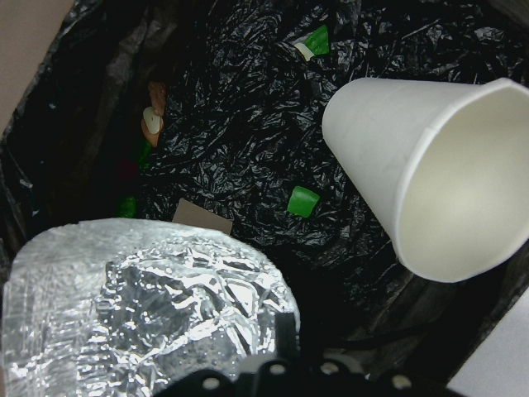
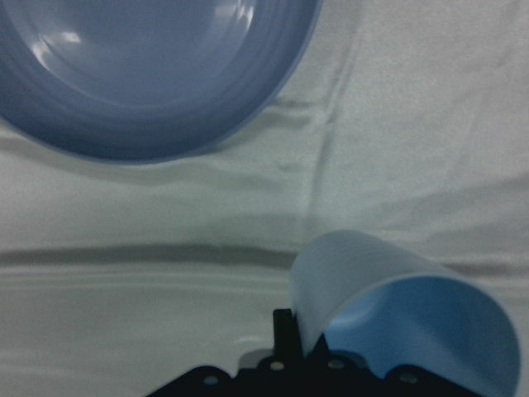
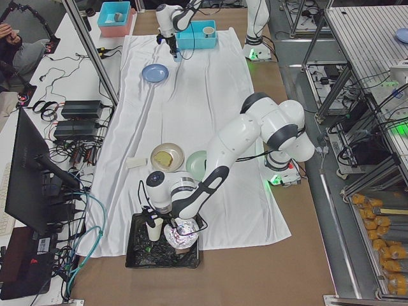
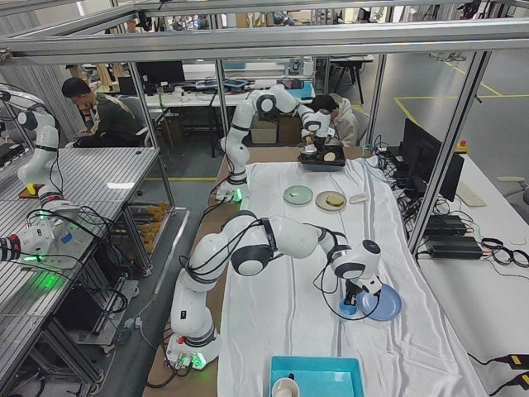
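Note:
My left gripper (image 3: 155, 223) is over the black-lined bin (image 3: 140, 255), holding a crumpled foil piece (image 1: 140, 314) by its edge. A white paper cup (image 1: 380, 141) stands upright in the bin, among small green and brown scraps. My right gripper is shut on the rim of a light blue cup (image 2: 364, 256), held upright beside the blue plate (image 2: 149, 99).
A plate with a yellow item (image 3: 162, 159) and a green plate (image 3: 196, 157) sit near the table's middle, with a pale flat item (image 3: 136, 162) alongside. A blue bin (image 4: 314, 380) stands at the far end.

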